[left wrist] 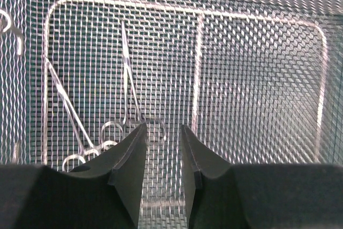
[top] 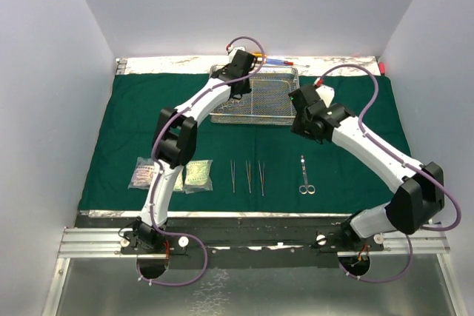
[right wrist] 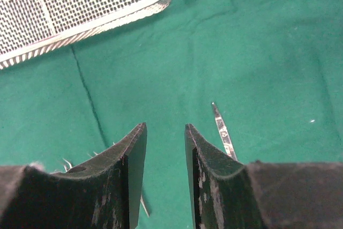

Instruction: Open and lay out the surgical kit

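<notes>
The wire mesh tray [top: 274,118] sits at the back of the green cloth. My left gripper is over it, fingers part open, above ringed instruments: an upright pair [left wrist: 126,63] and a slanted pair [left wrist: 69,103]. My right gripper hangs over bare cloth right of and below the tray, fingers apart, nothing seen between them. On the front cloth lie several slender tweezers [top: 262,179] and a scissor-like instrument [top: 303,172].
Bagged packs [top: 197,175] lie at front left, partly behind my left arm. Tools [top: 278,61] lie on the back marble edge. The cloth's right side is clear.
</notes>
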